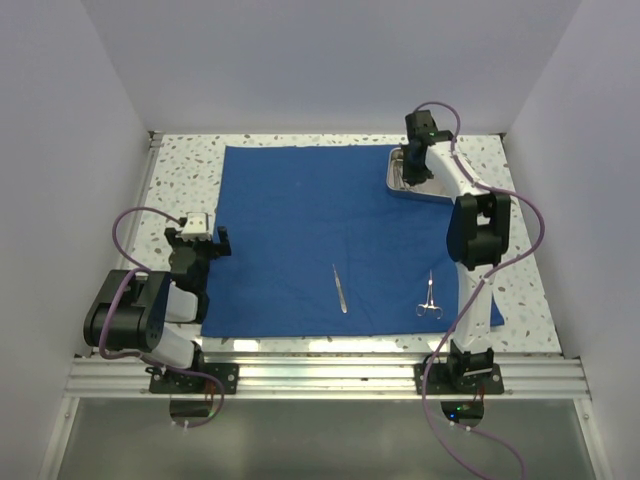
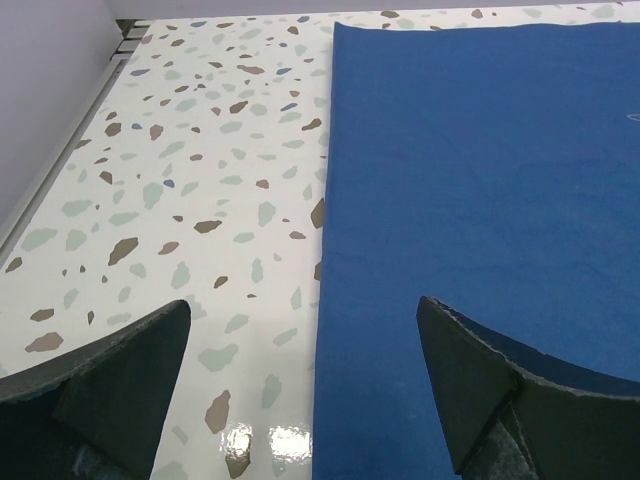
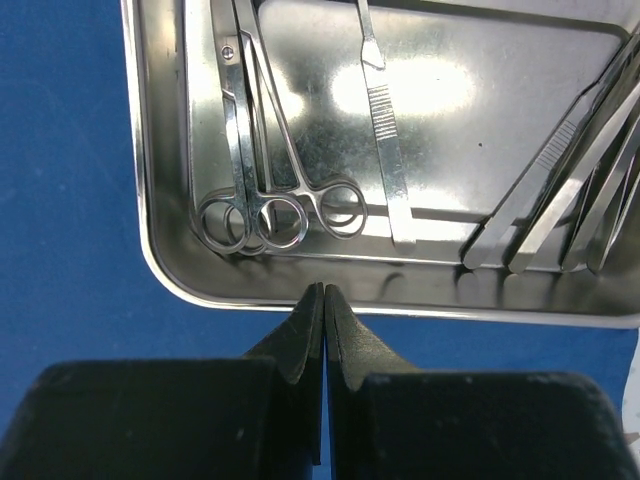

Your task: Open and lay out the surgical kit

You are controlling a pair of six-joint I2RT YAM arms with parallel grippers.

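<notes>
A metal tray [image 3: 142, 170] at the back right of the blue cloth [image 1: 300, 220] holds scissor-like ringed instruments [image 3: 240, 150], a flat handled instrument [image 3: 385, 130] and several tweezer-like instruments [image 3: 545, 185]. My right gripper is shut over the tray's near rim, nothing between its fingers. On the cloth lie a slim instrument [image 1: 340, 289] in the middle front and a ringed clamp [image 1: 429, 304] at front right. My left gripper [image 1: 198, 231] is open and empty at the cloth's left edge.
The centre and back left of the cloth are bare. A speckled table [image 2: 180, 250] shows around it, with walls at the back and sides and a metal rail [image 1: 320, 366] along the front.
</notes>
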